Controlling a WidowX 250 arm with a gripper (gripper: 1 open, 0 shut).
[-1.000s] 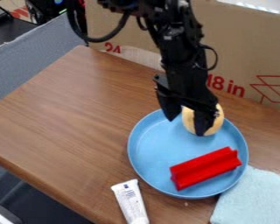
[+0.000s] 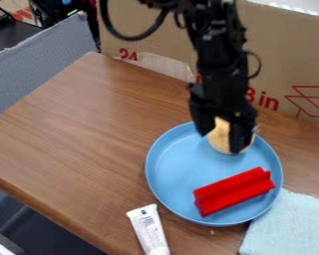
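A black gripper (image 2: 221, 124) hangs over the back of a blue plate (image 2: 182, 174), open by the look of it, at a round yellow-orange item (image 2: 230, 143) that it partly hides; whether the fingers touch it is unclear. A red bar-shaped object (image 2: 234, 191) lies on the front right of the plate.
A white tube (image 2: 148, 229) lies at the table's front edge, left of the plate. A pale blue cloth (image 2: 286, 231) is at the lower right. The wooden table (image 2: 69, 139) is clear on the left. A cardboard panel (image 2: 289, 60) stands behind.
The gripper is now slightly further right over the round item than about a second ago.
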